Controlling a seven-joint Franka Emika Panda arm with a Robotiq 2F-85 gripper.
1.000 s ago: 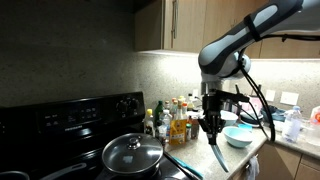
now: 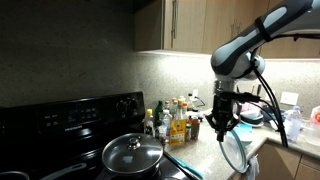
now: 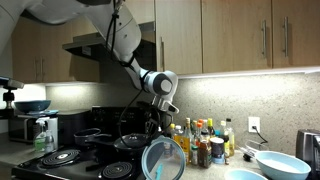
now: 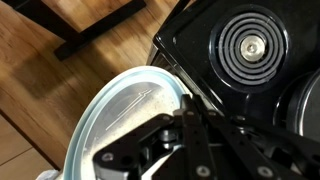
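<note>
A round lid (image 3: 147, 160) with a pale blue rim and a cloudy, see-through-looking middle hangs from my gripper (image 3: 158, 133). My gripper's fingers are shut on its thin rim. In the wrist view, the lid (image 4: 124, 91) lies at the left of the fingertips, above the wooden floor and beside the stove's front edge. From exterior view 1 the lid (image 2: 229, 153) appears steeply tilted at the counter's front, below the gripper (image 2: 221, 141). The exact contact at the rim is hard to make out behind the dark fingers.
A covered pan (image 2: 132, 155) sits on the black stove (image 2: 83, 125). Several bottles (image 2: 178, 126) stand along the wall, a green-blue utensil (image 2: 184, 167) lies on the counter, and pale blue bowls (image 3: 283, 165) stand at the right.
My gripper has moved slightly right in exterior view 1, carrying the lid. The lid was nearly edge-on and has turned to show more of its face.
</note>
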